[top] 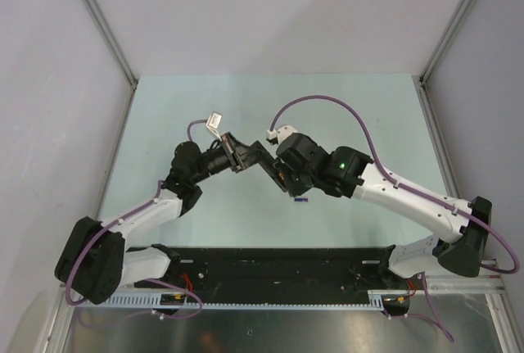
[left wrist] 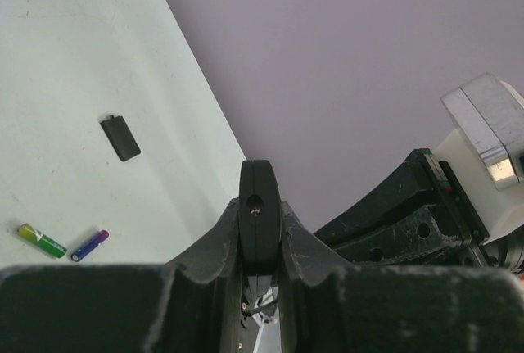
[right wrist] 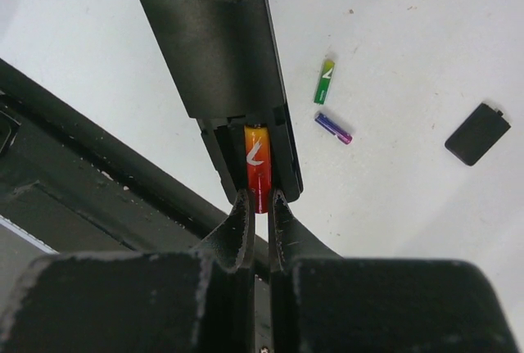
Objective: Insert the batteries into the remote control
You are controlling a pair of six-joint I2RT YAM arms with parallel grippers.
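My left gripper is shut on the black remote control, which slants through the air toward my right gripper. The left wrist view shows the remote end-on between the fingers. An orange and red battery lies at the remote's open battery slot, and my right gripper is shut at its lower end. Whether the battery is fully seated cannot be told. A green battery and a purple battery lie on the table. The black battery cover lies apart from them.
The white table is bare at the back and along the sides. A dark gap runs past its front edge. Both arms meet near the table's middle, with little room between their grippers.
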